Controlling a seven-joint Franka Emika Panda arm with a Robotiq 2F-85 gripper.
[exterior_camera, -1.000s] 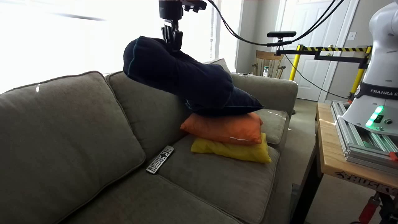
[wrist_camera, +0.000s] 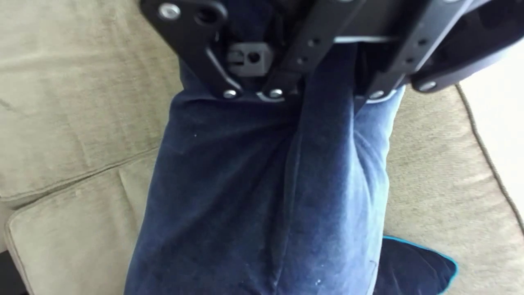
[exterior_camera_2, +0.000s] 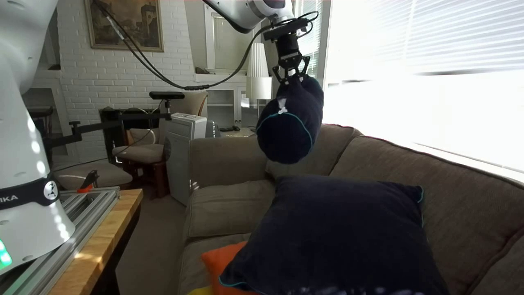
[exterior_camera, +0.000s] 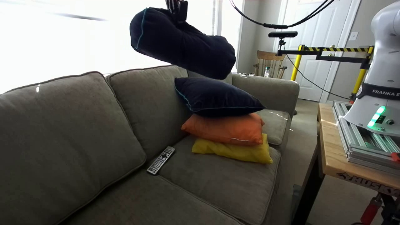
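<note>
High above the sofa hangs a dark blue pillow (exterior_camera: 183, 43) with a teal seam, folded over where my gripper (exterior_camera_2: 291, 80) is shut on it. From the wrist, the pinched cloth of this pillow (wrist_camera: 236, 187) rises in a fold between the fingers, and the fingertips are sunk in it. A second dark blue pillow (exterior_camera: 217, 97) lies below, apart from the held one. It tops a stack, over an orange pillow (exterior_camera: 225, 129) and a yellow pillow (exterior_camera: 232, 150). One teal-edged corner of the second pillow (wrist_camera: 415, 268) shows beside the held pillow in the wrist view.
The stack sits on the grey-brown sofa (exterior_camera: 221, 183), near its armrest. On the seat to the left lies a remote (exterior_camera: 161, 160). A wooden table (exterior_camera: 337, 157) carries the robot base across a gap. The nearer seat is bare.
My gripper has risen with the held pillow, also shifting slightly right in exterior view 1. More of the lower blue pillow is uncovered. The stack and remote have stayed put.
</note>
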